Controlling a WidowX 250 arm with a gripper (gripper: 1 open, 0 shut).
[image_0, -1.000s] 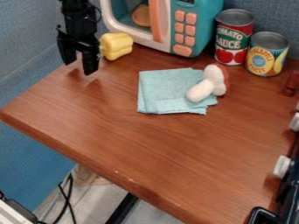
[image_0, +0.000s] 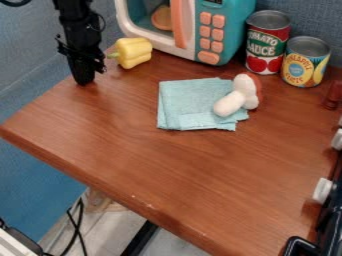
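The black gripper (image_0: 84, 66) hangs low at the back left of the wooden table, beside a yellow toy piece (image_0: 131, 52) with a knob on it; whether its fingers are open or shut cannot be told. A folded light-blue cloth (image_0: 187, 105) lies in the middle back of the table, with a white toy piece (image_0: 237, 97) resting on its right part.
A toy microwave (image_0: 214, 35) stands at the back. A tomato sauce can (image_0: 265, 45), a second can (image_0: 305, 62) and a small brown bottle (image_0: 334, 95) are at the right. A black appliance (image_0: 321, 225) borders the right edge. The front of the table (image_0: 147, 165) is clear.
The gripper has shifted slightly left and down, and its fingers look less spread to the camera. The objects on the table have not moved visibly.
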